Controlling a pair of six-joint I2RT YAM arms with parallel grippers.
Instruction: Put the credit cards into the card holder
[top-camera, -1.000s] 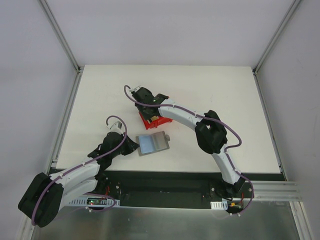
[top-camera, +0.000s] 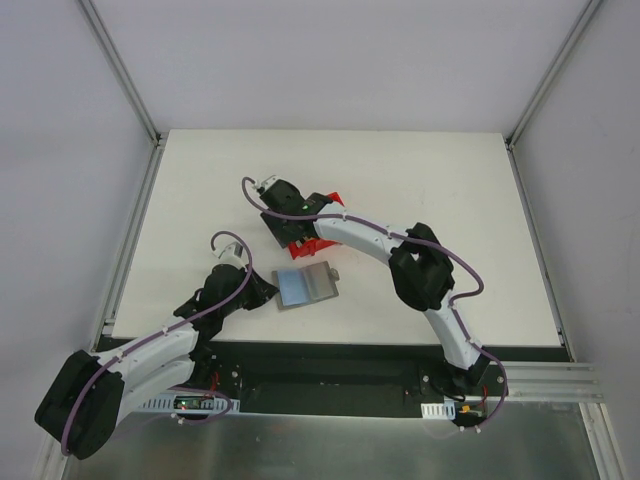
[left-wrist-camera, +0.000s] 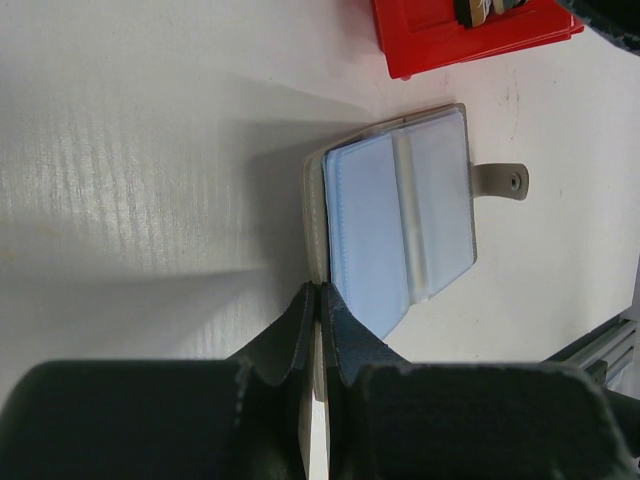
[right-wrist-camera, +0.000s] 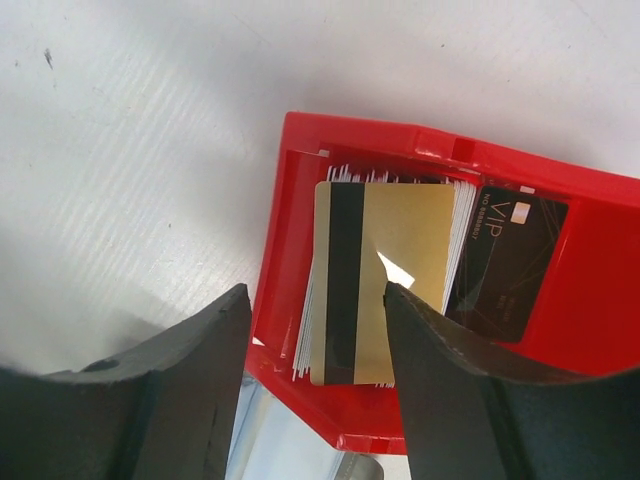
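Note:
The red box (right-wrist-camera: 600, 280) holds a stack of cards, a gold one (right-wrist-camera: 385, 215) with a dark stripe on top and a black VIP card (right-wrist-camera: 505, 265) beside it. My right gripper hangs over this stack, fingers apart, the right fingertip at the gold card. The card holder (left-wrist-camera: 435, 200), with clear and pale blue sleeves and a strap tab, lies in front of the box. My left gripper is shut at the holder's left edge; whether that thin edge is between its fingers is hard to tell.
The white table (top-camera: 420, 170) is clear at the back and right. The right arm reaches across over the box. A dark gap and rail run along the table's front edge.
My right gripper has moved slightly toward the front left over the red box. The left arm has stayed about where it was.

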